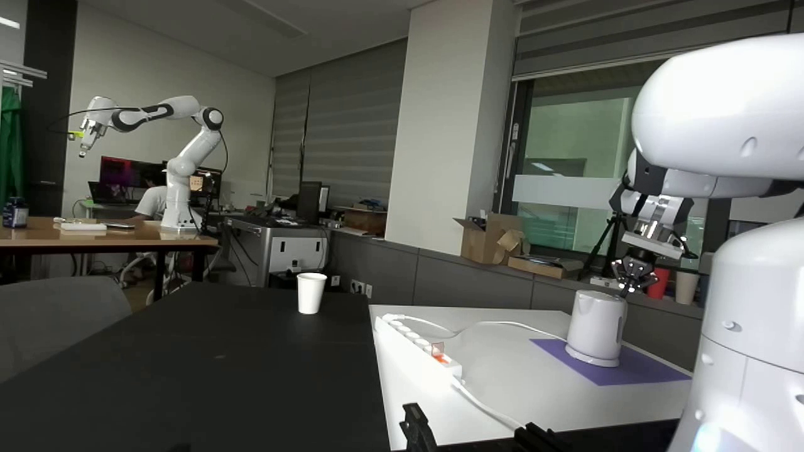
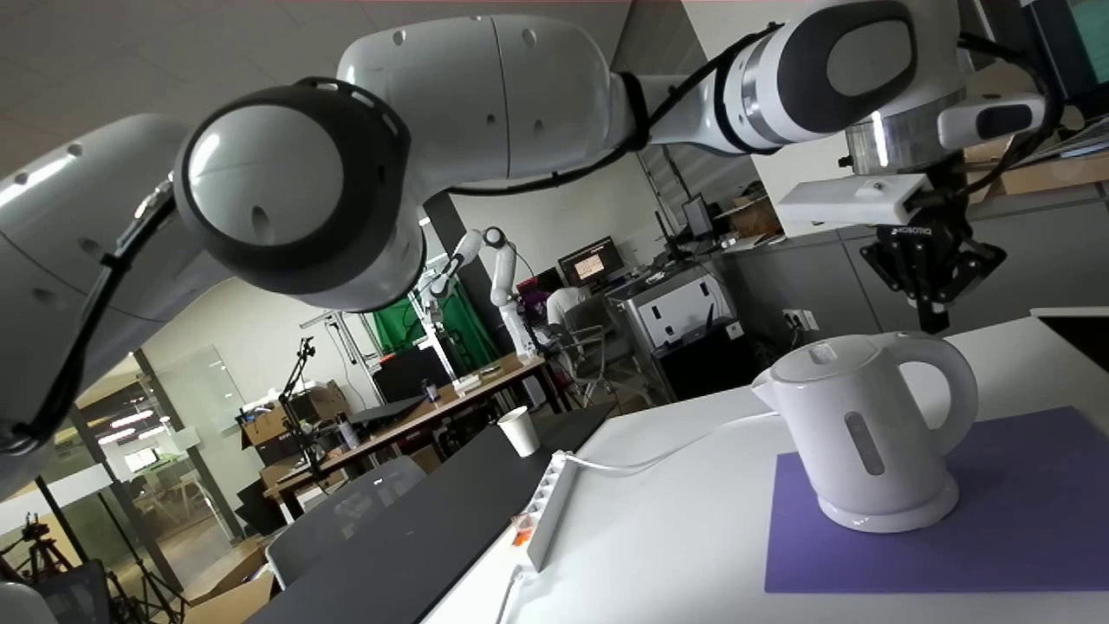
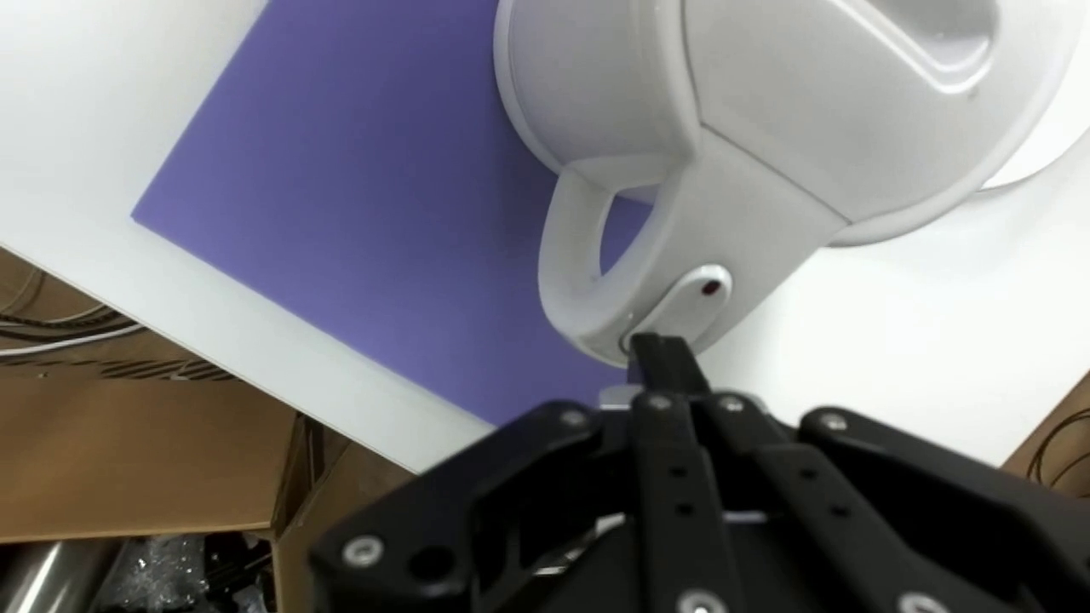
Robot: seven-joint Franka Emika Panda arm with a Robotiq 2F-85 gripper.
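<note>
A white electric kettle [image 2: 863, 447] stands upright with its lid down on a purple mat [image 2: 1040, 520]. Its loop handle [image 3: 572, 255] points toward my gripper, and a small switch tab [image 3: 695, 301] with a dark dot sits on top of the handle. In the wrist view my fingertips overlap the outer end of that tab; whether they touch it cannot be told. The gripper [image 2: 932, 321] is shut, nothing showing between its fingers, and points down at the handle's upper side in exterior view 2.
A white power strip [image 1: 422, 343] with an orange switch lies on the white table [image 1: 497, 376], its cable running to the kettle. On the black table [image 1: 249, 354] stands a paper cup [image 1: 310, 292]. An open cardboard box [image 3: 143, 439] lies below the table edge.
</note>
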